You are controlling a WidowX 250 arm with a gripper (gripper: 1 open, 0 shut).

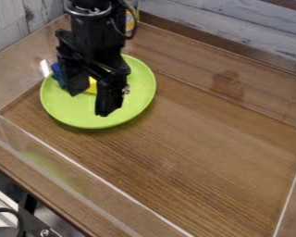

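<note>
My black gripper (90, 88) hangs open over a bright green plate (74, 110) at the upper left. A blue object (60, 73) on the plate's left side is mostly hidden behind the gripper. A yellow piece beside it is also largely covered, so I cannot tell whether the fingers touch either one.
The wooden table (213, 148) is clear to the right and in front of the plate. Pale walls run along the back, and a black cable (5, 212) shows at the lower left.
</note>
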